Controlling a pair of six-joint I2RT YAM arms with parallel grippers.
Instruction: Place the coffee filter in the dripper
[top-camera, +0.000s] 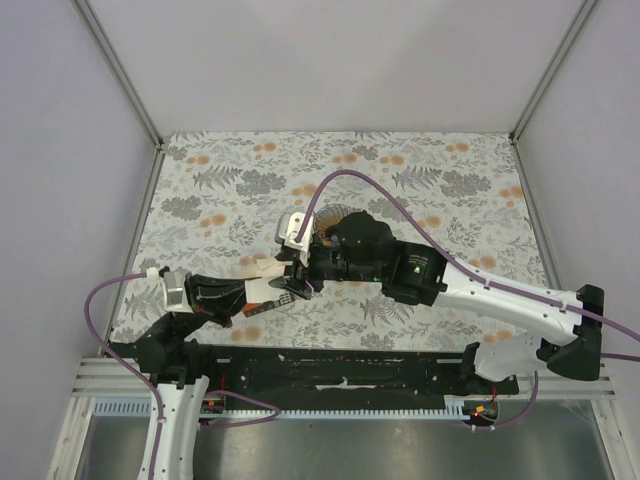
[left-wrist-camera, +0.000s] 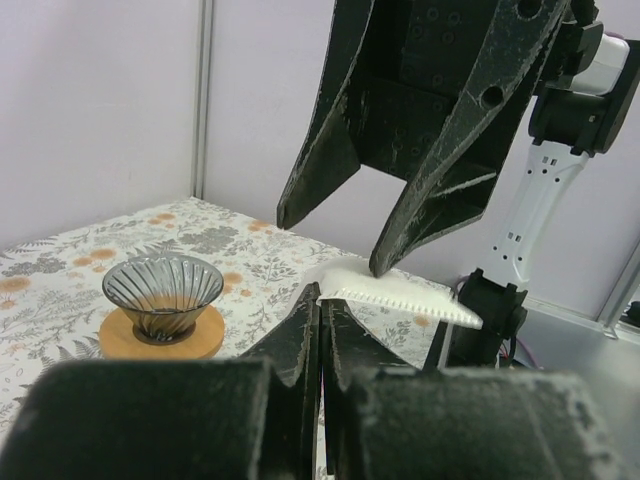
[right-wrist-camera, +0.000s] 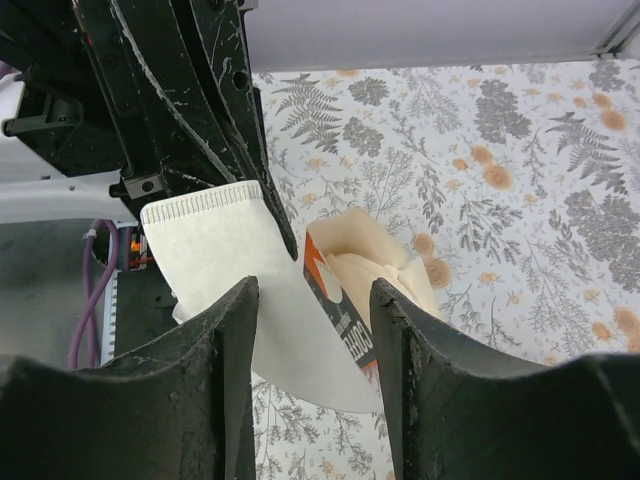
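A white paper filter (top-camera: 264, 289) (left-wrist-camera: 395, 293) (right-wrist-camera: 225, 260) is in my left gripper (top-camera: 243, 292), whose fingers are shut on it. My right gripper (top-camera: 299, 278) is right beside the filter, its fingers parted; in the right wrist view the filter lies behind and left of its fingertips. The glass dripper (left-wrist-camera: 163, 288) on its wooden stand (left-wrist-camera: 197, 342) stands behind the grippers, mostly hidden by the right arm in the top view.
An opened filter pack (right-wrist-camera: 355, 252) with orange and black printing lies below the grippers. The patterned table (top-camera: 450, 170) is clear at the back and right.
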